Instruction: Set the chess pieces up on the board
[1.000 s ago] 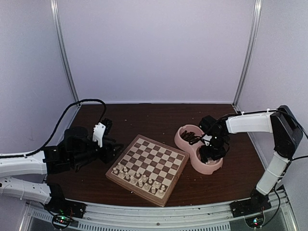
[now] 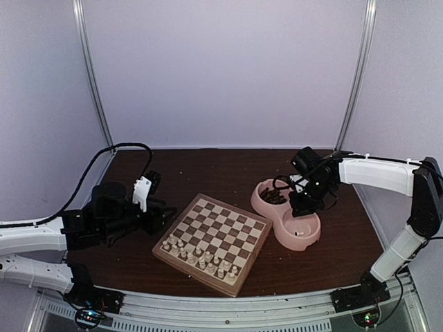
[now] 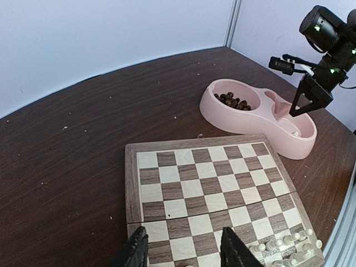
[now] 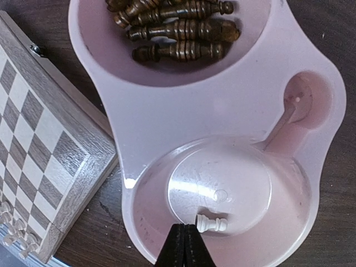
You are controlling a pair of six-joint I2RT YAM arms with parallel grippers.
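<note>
The chessboard (image 2: 221,233) lies on the table with several white pieces (image 2: 202,261) standing along its near side. At the board's left, my left gripper is open, its fingers (image 3: 137,246) well apart with nothing between them. My right gripper hangs over the near bowl of the pink container (image 4: 189,108). Its fingers look shut together, and nothing shows between them. A small white piece (image 4: 211,223) lies on its side in that bowl, close by the fingertips in the right wrist view. Dark brown pieces (image 4: 183,30) are heaped in the other bowl.
The pink container stands just right of the board, a narrow strip of table between them. Beyond the board the dark tabletop (image 3: 111,111) is clear. Most far squares of the board are empty.
My right gripper has lifted and shifted back from deep in the near bowl, uncovering more of it and the white piece there. The left arm and the board stay put.
</note>
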